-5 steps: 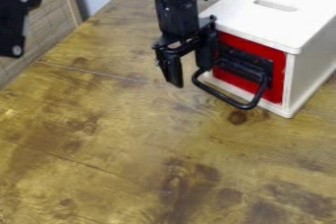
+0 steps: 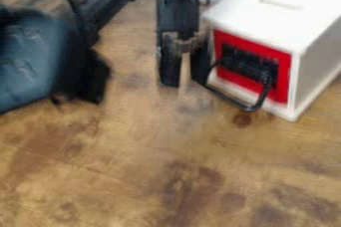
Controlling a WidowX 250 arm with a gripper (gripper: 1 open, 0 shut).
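My black gripper hangs upright just left of a white box with a red front. A black panel with a looped black handle sits in that red front, close beside the gripper's fingers. The view is blurred, and a pale streak shows below the fingers; whether they are open or shut, or touch the handle, I cannot tell.
A blurred part of my own black arm fills the upper left. The wooden table is clear across the lower half of the view.
The blurred part of my own black arm has come lower at the left, over table that was bare. My gripper has shifted slightly; the box stands as before.
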